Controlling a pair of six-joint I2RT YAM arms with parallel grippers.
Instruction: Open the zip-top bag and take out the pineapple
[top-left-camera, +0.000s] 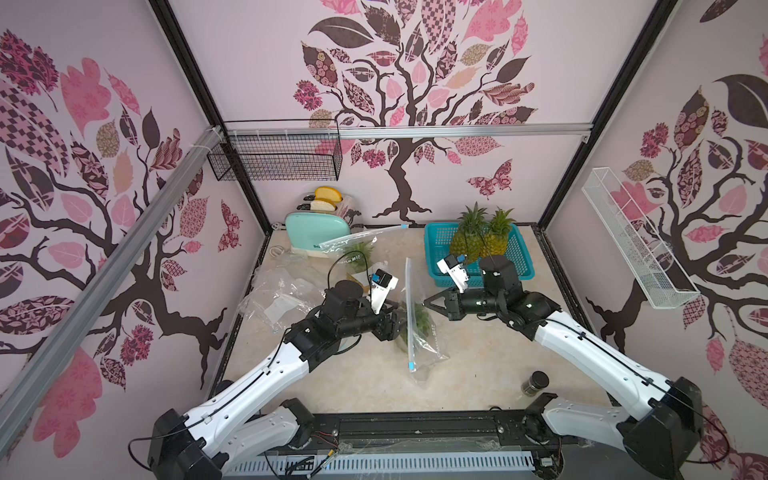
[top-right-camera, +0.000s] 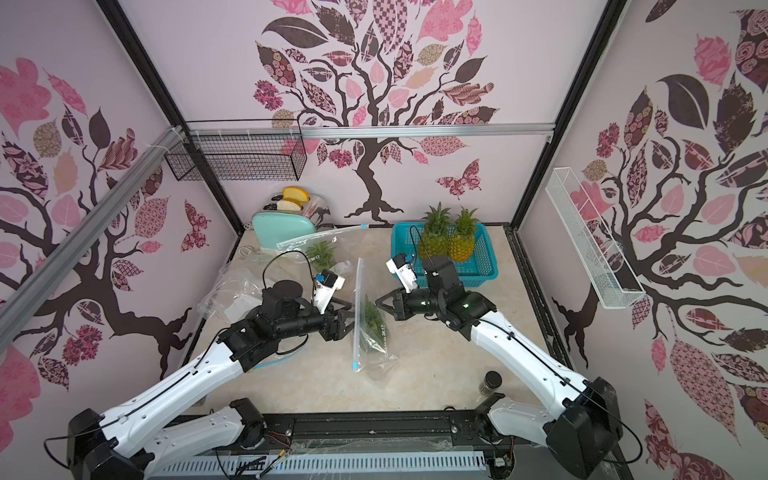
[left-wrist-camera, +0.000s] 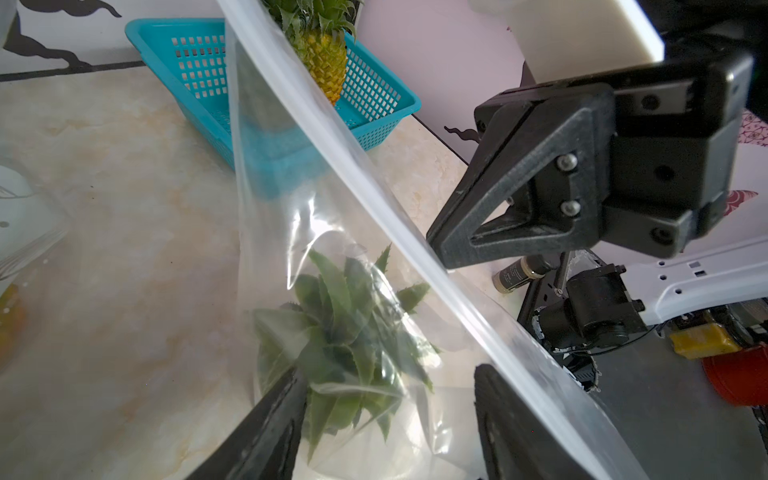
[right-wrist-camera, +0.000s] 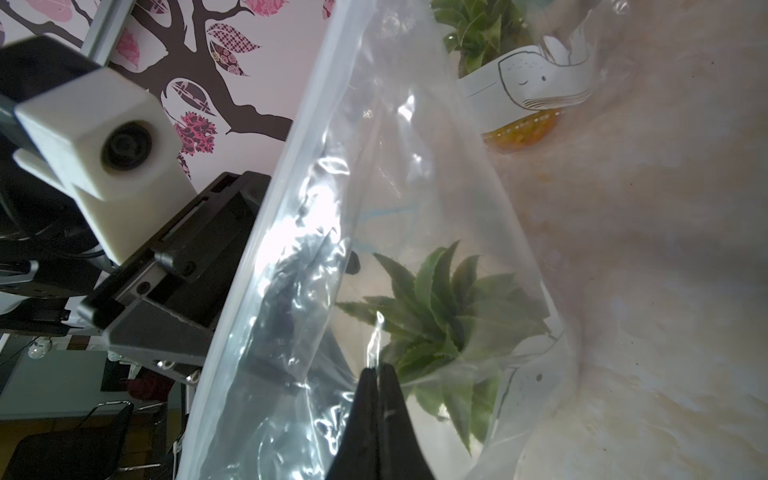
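A clear zip top bag (top-left-camera: 436, 344) stands upright mid-table, its zip strip (top-left-camera: 410, 320) running along the top. Inside are green pineapple leaves (right-wrist-camera: 440, 320); the fruit below is mostly hidden. My left gripper (top-left-camera: 393, 321) is on the bag's left side, and its fingers (left-wrist-camera: 276, 436) stand open in front of the film. From the right, my right gripper (top-left-camera: 436, 304) is close to the strip. Its fingertips (right-wrist-camera: 379, 384) are shut against each other in front of the film; whether any film is pinched between them, I cannot tell.
Two pineapples sit in a blue basket (top-left-camera: 524, 256) at the back right. Behind the left arm, another bag holds a pineapple (top-right-camera: 321, 256) near a mint board (top-left-camera: 308, 232). Loose clear plastic (top-left-camera: 276, 296) lies left. A dark-lidded jar (top-left-camera: 535, 382) stands front right, with bare table nearby.
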